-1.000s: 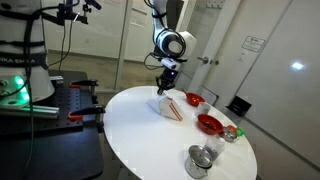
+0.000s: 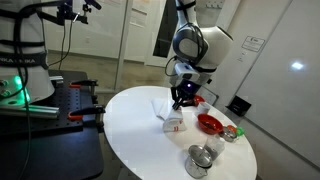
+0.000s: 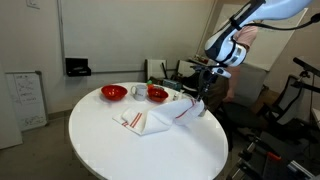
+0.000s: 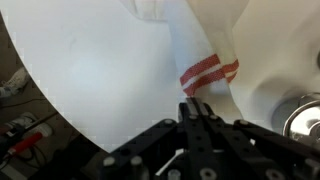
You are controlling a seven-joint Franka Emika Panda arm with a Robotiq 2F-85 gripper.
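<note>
A white cloth with red stripes (image 4: pixel 205 72) runs up to the gripper, whose fingers are shut on it. In exterior view 1 the gripper (image 2: pixel 177 105) is low over the white round table, with the cloth (image 2: pixel 175 125) hanging from its tips. Part of the cloth is raised in exterior view 2, where it slopes up to the gripper (image 3: pixel 199 97). The rest lies spread on the table, with a striped part flat farther from the arm. Exactly how much cloth is pinched cannot be seen.
Red bowls (image 2: pixel 210 124) and a white mug (image 3: pixel 138 91) stand along one side of the table. A metal pot (image 2: pixel 199 160) and a clear glass (image 2: pixel 214 145) are near its edge. A wide bare stretch of table (image 3: pixel 120 155) is free of objects.
The gripper has moved toward exterior view 1's camera and slightly right. The cloth's held part has come along and now hangs nearer the camera.
</note>
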